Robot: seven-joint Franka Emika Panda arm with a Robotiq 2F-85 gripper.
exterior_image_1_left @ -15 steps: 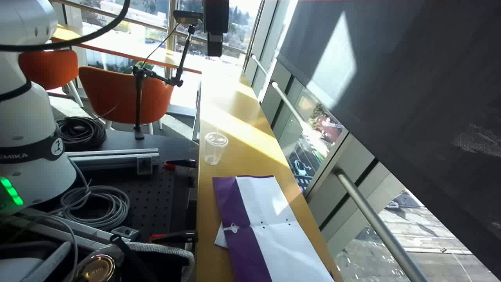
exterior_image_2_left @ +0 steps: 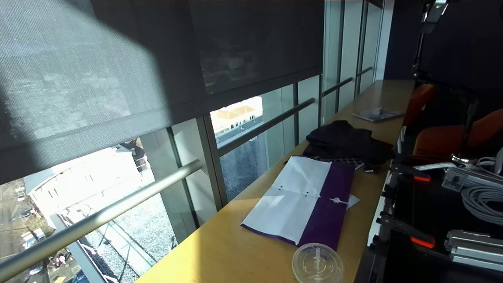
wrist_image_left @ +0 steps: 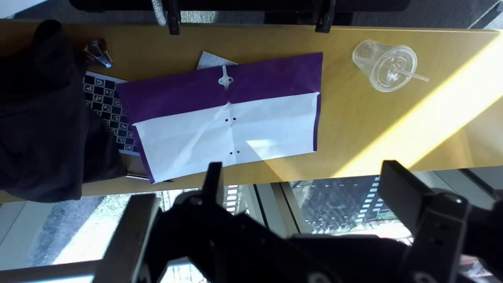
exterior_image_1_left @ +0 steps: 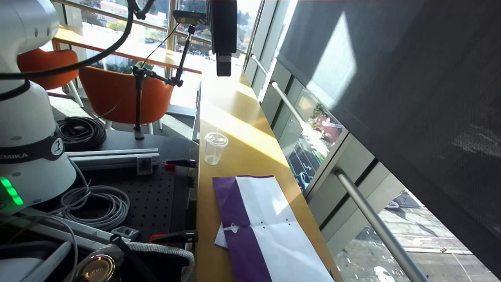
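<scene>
My gripper stands open high above the wooden table, nothing between its widely spread fingers; in exterior view 1 only a dark finger [exterior_image_1_left: 224,64] and part of its body show at the top. A purple and white folded sheet [wrist_image_left: 188,136] lies flat on the table, its white part marked with small black dots. A clear plastic cup [wrist_image_left: 370,54] with a lid and straw stands apart from the sheet, on the right in the wrist view. Exterior view 2 shows the cup's lid [exterior_image_2_left: 318,265] at the bottom edge. No gripper appears there.
Black cloth [wrist_image_left: 37,127] covers part of a checkered board [wrist_image_left: 104,101] at the table's other end. A small dark clip-like object [wrist_image_left: 98,53] lies near that cloth. Windows and a rail [exterior_image_1_left: 371,221] border one long side; black clamps [wrist_image_left: 325,16] grip the opposite edge.
My gripper has come lower and slightly to the right in exterior view 1, and the arm's cable has shifted with it. The cup and sheet have stayed in place.
</scene>
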